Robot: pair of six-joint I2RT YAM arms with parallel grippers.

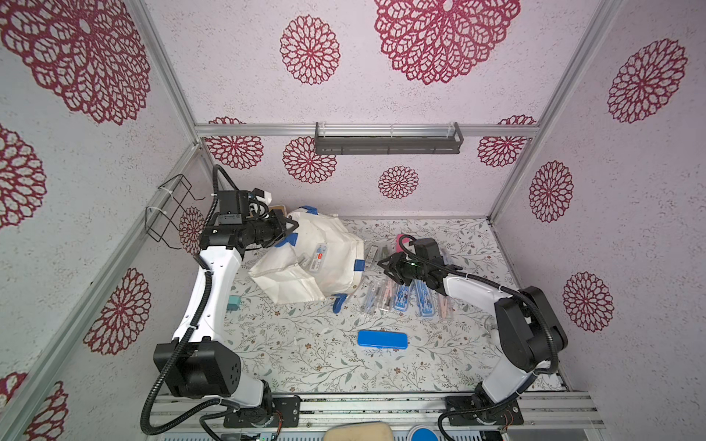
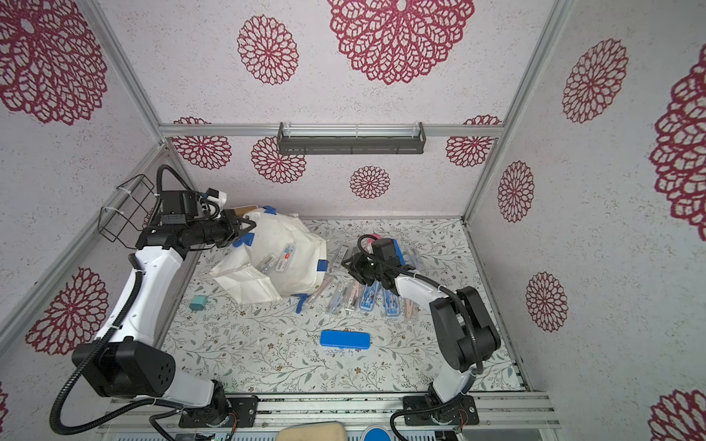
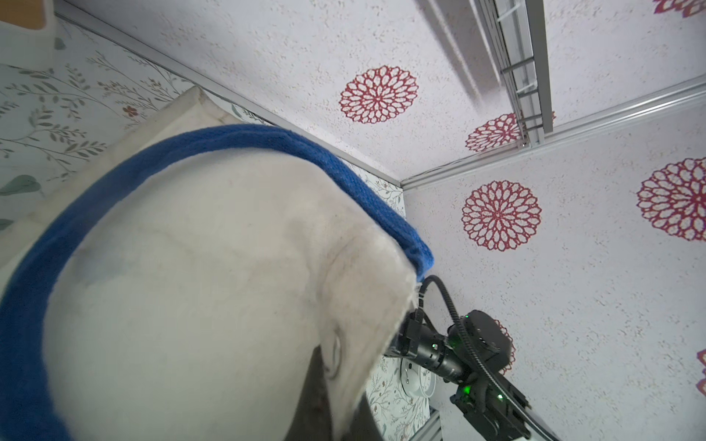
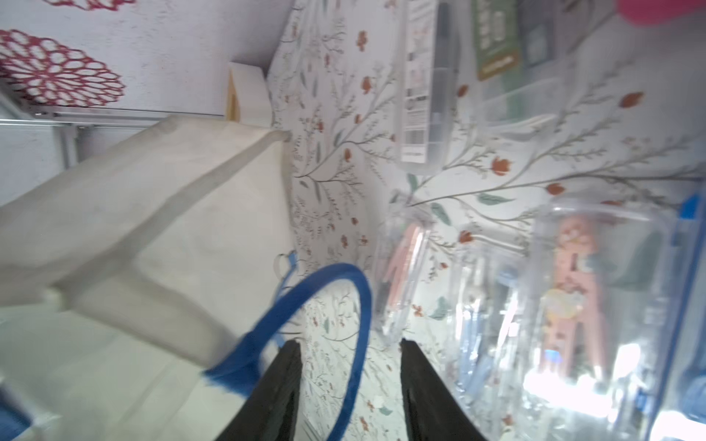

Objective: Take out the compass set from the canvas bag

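Observation:
The white canvas bag with blue straps lies open on its side at back left, a clear case with a red label inside it. My left gripper is up at its upper rim, shut; in the left wrist view pale cloth covers much of the fingertips. My right gripper is right of the bag, over several clear compass cases, its fingers apart with a blue strap seen between or behind them; whether it touches the strap I cannot tell.
A blue box lies at the front middle, a teal block at left. A grey shelf hangs on the back wall. The front of the table is mostly clear.

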